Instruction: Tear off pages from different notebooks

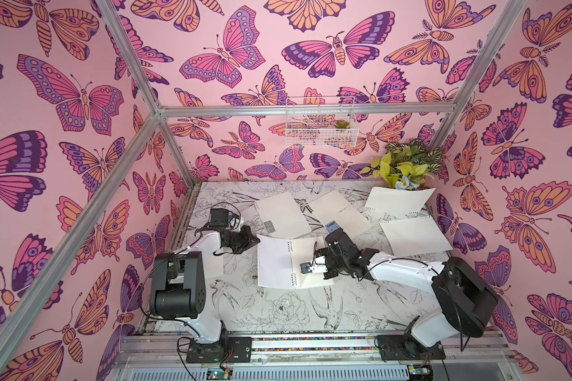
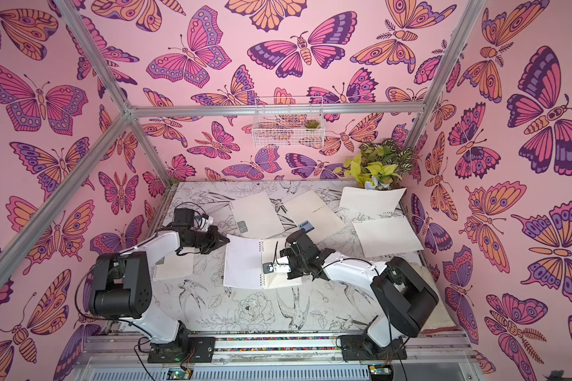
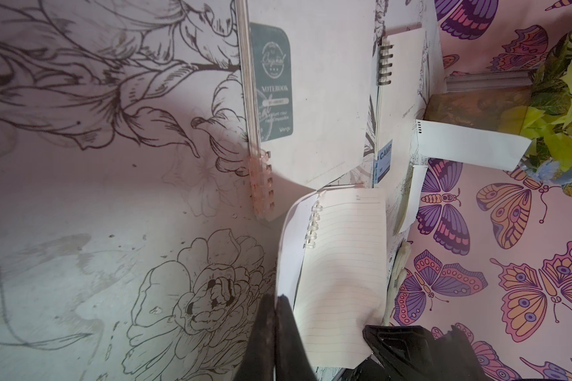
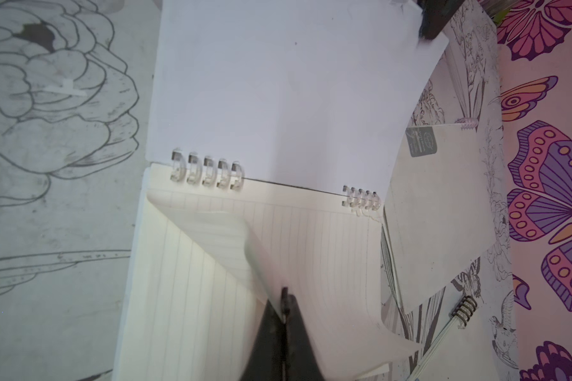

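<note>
The open spiral notebook [image 1: 274, 260] lies in the middle of the table, its white cover turned left and its lined pages right. My left gripper is shut on the outer edge of that cover [image 3: 290, 244], which curves up into its fingertips. Over the lined side, my right gripper is shut on a lined page [image 4: 343, 304]. The page is lifted, its near corner folded over, and it still meets the coil [image 4: 222, 172] along its top. In the top views the right fingertips are hidden behind the hand.
Two closed notebooks, one with a grey-green label [image 1: 282, 212] and one with a blue label [image 1: 340, 212], lie behind. At the right, a notebook [image 1: 416, 236] has its cover [image 1: 400, 202] standing up before the potted plant [image 1: 405, 163]. The front of the table is clear but for a beige cloth at its right corner.
</note>
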